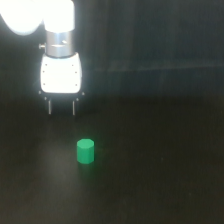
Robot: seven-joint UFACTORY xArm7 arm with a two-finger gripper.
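A small green cylinder (86,152) stands upright on the dark table, left of the middle of the view. Above it and slightly to its left hangs my white gripper (61,108), pointing down. Its two thin fingers are spread apart with a clear gap and nothing between them. The fingertips are well clear of the cylinder.
The dark table (160,165) is bare around the cylinder, with free room on the right and in front. A dark curtain-like backdrop (150,50) closes off the back.
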